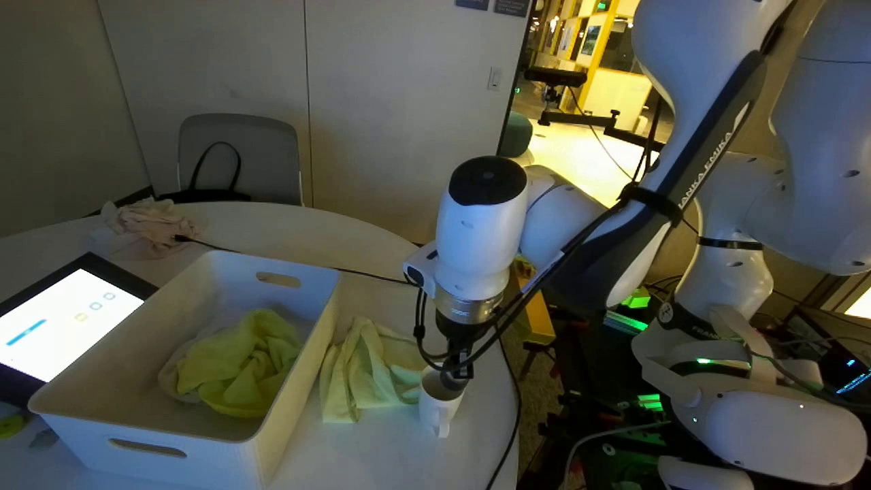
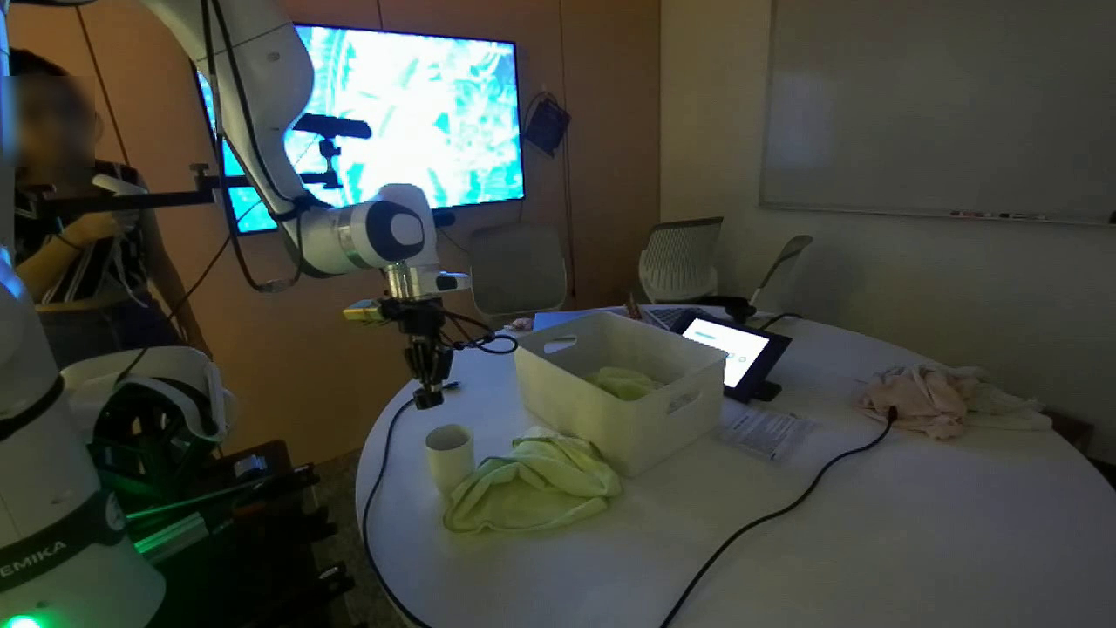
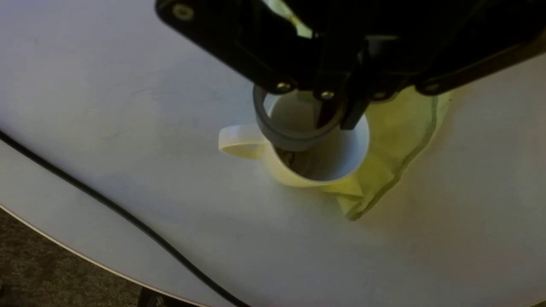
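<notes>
A dark grey ring (image 3: pixel 299 138), like a roll of tape, hangs from my gripper, which is shut on one side of its wall. Beneath it, in the wrist view, the white mug (image 3: pixel 286 176) stands upright with its handle to the left; the ring overlaps the mug's left part and something dark shows inside. In exterior view 2 my gripper (image 2: pixel 426 389) is above the mug (image 2: pixel 450 456), with a gap between. From exterior view 1, the gripper (image 1: pixel 457 371) covers part of the mug's opening (image 1: pixel 439 404).
A light green cloth (image 1: pixel 367 371) lies against or close beside the mug. Past it stands a white bin (image 1: pixel 282 437) holding a yellow-green cloth (image 1: pixel 245 363). A black cable (image 3: pixel 128 215) runs near the table edge. Bare table (image 2: pixel 837 555) is wide on the far side.
</notes>
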